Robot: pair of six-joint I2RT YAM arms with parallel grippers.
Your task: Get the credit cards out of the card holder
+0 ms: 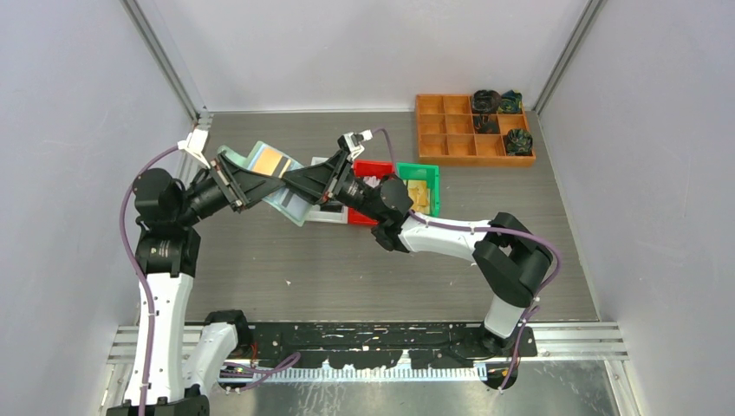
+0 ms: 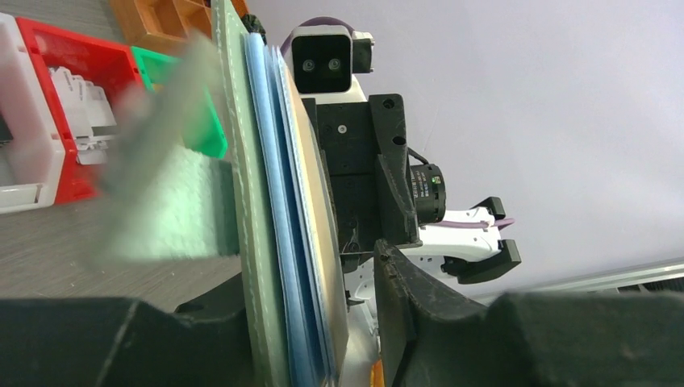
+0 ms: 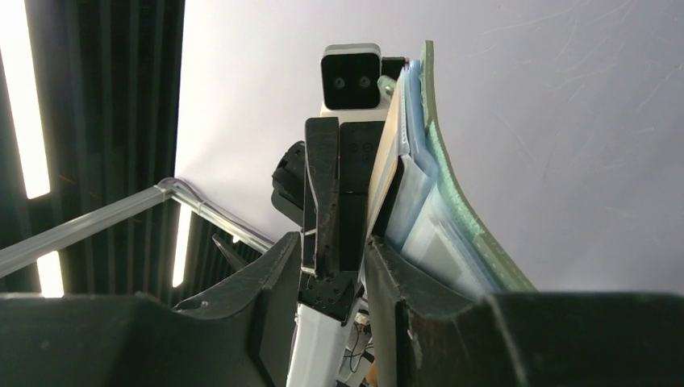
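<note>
The pale-green card holder (image 1: 295, 205), with clear sleeves and a yellow card (image 1: 267, 162) on its face, is raised between both arms. In the left wrist view, the holder (image 2: 256, 234) rises edge-on, close to one finger of my open left gripper; a gap separates it from the other finger. The right wrist view shows my right gripper partly open, with clear space between its fingers. There the yellow card's edge (image 3: 381, 173) meets the tip of one finger (image 3: 385, 298); that finger hides how the holder's lower part sits. A flap (image 2: 189, 201) hangs loosely.
Below stand a white tray (image 1: 314, 217), a red tray (image 1: 357, 220) and a green tray (image 1: 433, 208). An orange compartment box (image 1: 444, 159) lies at the far right. Front table space is clear. My two gripper tips nearly meet at the holder.
</note>
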